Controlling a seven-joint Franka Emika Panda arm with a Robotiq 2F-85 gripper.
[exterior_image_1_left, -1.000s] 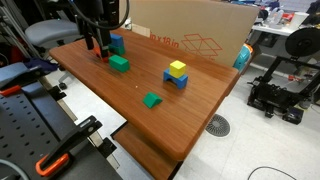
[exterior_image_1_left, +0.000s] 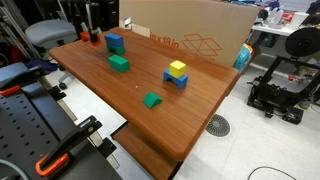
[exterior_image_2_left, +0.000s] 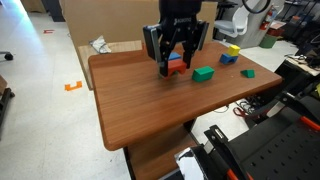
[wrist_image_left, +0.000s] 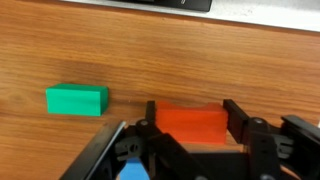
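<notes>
A red-orange block (wrist_image_left: 192, 125) fills the space between the two fingers of my gripper, which is shut on it. In exterior view 2 the red block (exterior_image_2_left: 177, 67) shows under the gripper (exterior_image_2_left: 174, 66), held above the wooden table. Close by stands a blue block (exterior_image_1_left: 114, 43); only a piece of the blue block (wrist_image_left: 133, 170) shows in the wrist view, beside the gripper. A green block (exterior_image_1_left: 119, 63) lies flat on the table, to the left of the gripper in the wrist view, apart from it.
A yellow block (exterior_image_1_left: 177, 69) sits on a blue piece (exterior_image_1_left: 175, 81) farther along the table. A green triangular piece (exterior_image_1_left: 152, 100) lies nearer the front edge. Cardboard (exterior_image_1_left: 200, 30) borders the back. Between these pieces the tabletop is bare.
In exterior view 1 my gripper has risen and shifted left. The red block has left the table with it. The green, yellow and blue pieces have stayed put.
</notes>
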